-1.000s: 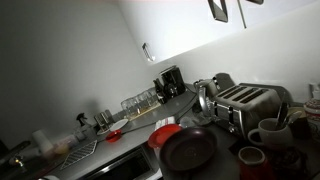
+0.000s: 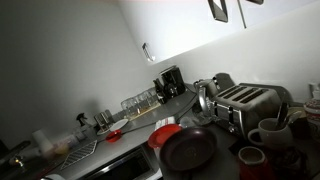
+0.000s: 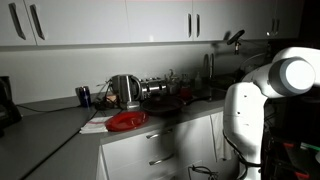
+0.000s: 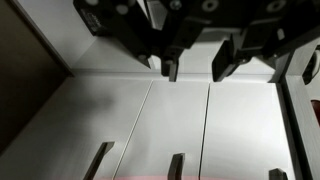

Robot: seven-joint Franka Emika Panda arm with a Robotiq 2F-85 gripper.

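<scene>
In the wrist view my gripper shows its two dark fingers apart, with a gap and no object between them. Beyond them are pale cabinet fronts (image 4: pixel 165 120) with dark handles. The white arm (image 3: pixel 270 75) stands at the right in exterior view 2; its gripper is hard to make out there. On the counter lie a dark frying pan (image 2: pixel 190 148) and a red plate (image 2: pixel 163 134). A silver toaster (image 2: pixel 240 108) stands behind the pan, and a pale mug (image 2: pixel 272 132) is beside it.
A red cup (image 2: pixel 254 163) sits at the near edge of exterior view 1. White upper cabinets (image 3: pixel 110 22) run above the counter. Glasses (image 2: pixel 138 102) and a dish rack (image 2: pixel 78 153) stand farther along. Bare counter (image 3: pixel 55 135) shows at the left.
</scene>
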